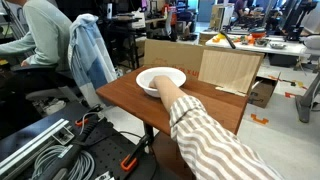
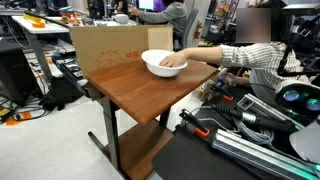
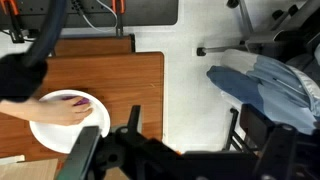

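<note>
A white bowl (image 1: 161,79) rests on the brown wooden table (image 2: 150,95). A person's bare hand (image 3: 62,111) reaches into it, and a small purplish thing (image 3: 82,102) shows at the fingertips; what it is cannot be made out. In the wrist view my gripper looks down from above, its dark fingers (image 3: 133,122) spread wide apart with nothing visible between them. The bowl lies to the left of the gripper in that view, clear of it. Neither exterior view shows the fingertips clearly.
The person's striped sleeve (image 1: 205,140) crosses the table's near side in exterior view 1. A cardboard panel (image 2: 110,46) stands along one table edge. Beyond the table's other edge are bare floor (image 3: 185,90) and a blue-grey cloth (image 3: 262,88). Part of the tabletop is clear.
</note>
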